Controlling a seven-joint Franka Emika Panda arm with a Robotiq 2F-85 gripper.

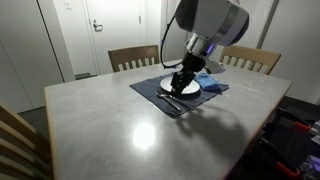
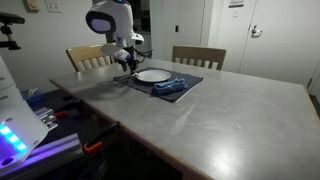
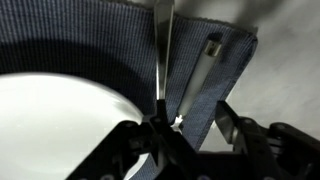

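Note:
In the wrist view my gripper stands part open at the lower edge, its dark fingers spread apart. Between and ahead of them lies a utensil with a pale handle and a dark end. A shiny metal utensil lies to its left, its lower end close to the left finger. Both rest on a dark blue placemat. A white plate fills the lower left. From the side, my gripper is low over the placemat beside the plate; contact with the utensils cannot be told.
A blue cloth lies by the plate on the placemat's other side. Chairs stand around the table. A wide stretch of bare grey tabletop is free beside the placemat.

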